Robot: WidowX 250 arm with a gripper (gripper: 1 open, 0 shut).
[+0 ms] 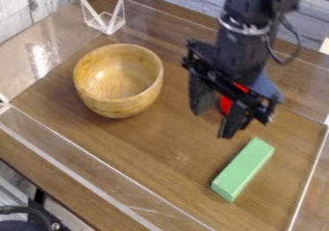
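My gripper (224,112) hangs over the right side of the wooden table, its dark fingers pointing down; how far apart they stand is hard to judge. A red object (226,106) shows partly behind it, and whether it is between the fingers cannot be told. A wooden bowl (118,81) sits to the left. A green block (243,167) lies in front of the gripper, at the lower right.
A clear wire-like holder (104,13) stands at the back left. A bluish object behind the gripper is mostly hidden. The table's front middle is bare.
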